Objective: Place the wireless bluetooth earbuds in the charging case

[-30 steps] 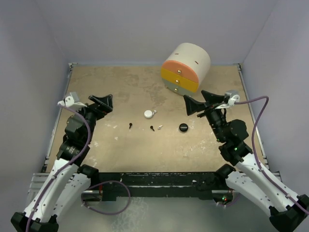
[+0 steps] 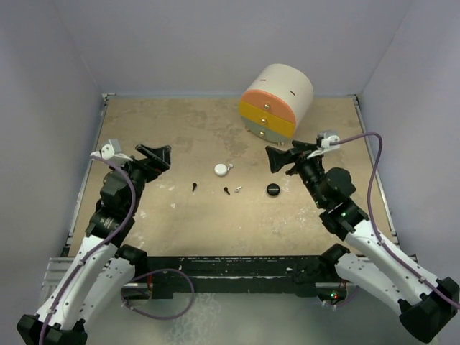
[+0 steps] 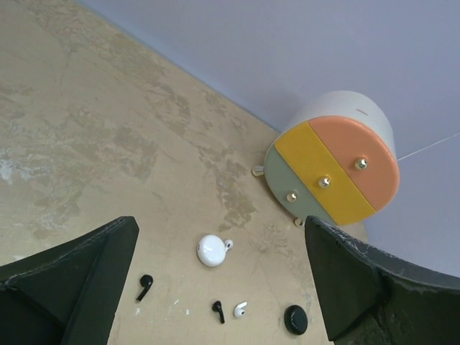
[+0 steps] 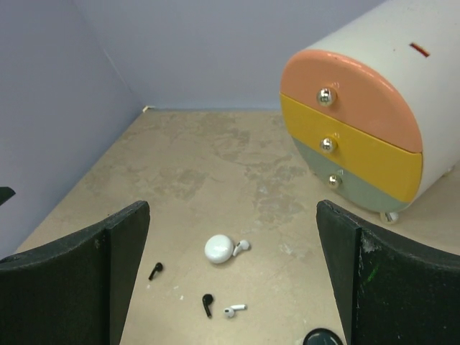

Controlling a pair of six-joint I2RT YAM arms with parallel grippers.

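A round white case (image 3: 210, 251) lies mid-table with a small white piece (image 4: 241, 246) beside it, and a round black case (image 2: 273, 190) sits to its right. Two black earbuds, one on the left (image 3: 146, 283) and one nearer the middle (image 3: 218, 309), lie apart, with a white earbud (image 3: 240, 309) beside the middle one. My left gripper (image 2: 154, 159) is open above the table's left side, nothing between its fingers. My right gripper (image 2: 282, 157) is open above the right side, also empty, above and beyond the black case.
A cylindrical drawer box (image 2: 277, 100) with orange, yellow and green fronts stands at the back right. Grey walls bound the tabletop (image 2: 172, 223); its back left and near parts are clear.
My right gripper has moved slightly to the left, its arm shifting with it. My left gripper has shifted slightly, now a little further right. The objects on the table are unchanged.
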